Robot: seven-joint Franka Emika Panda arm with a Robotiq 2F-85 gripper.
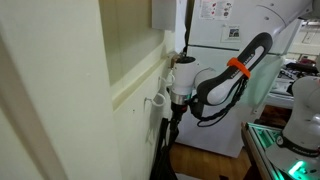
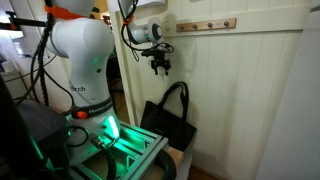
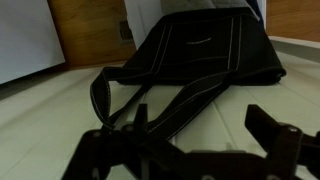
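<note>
A black tote bag (image 2: 168, 124) with long straps stands against the white panelled wall, and its handle loop (image 2: 182, 90) rises along the wall. My gripper (image 2: 160, 69) hangs above the bag, pointing down. In the wrist view the bag (image 3: 195, 50) lies beyond my gripper, which is open, its two fingers far apart. A strap (image 3: 190, 102) runs from the bag toward the left finger; whether it touches that finger I cannot tell. From the side, my gripper (image 1: 175, 128) is close to the wall. No object shows held between the fingers.
A wooden peg rail (image 2: 200, 25) is fixed high on the wall above the bag. A white hook (image 1: 156, 99) sticks out from the wall near the gripper. Behind the arm stands a white fridge (image 1: 222, 45). Brown floor (image 1: 205, 163) is clear beneath.
</note>
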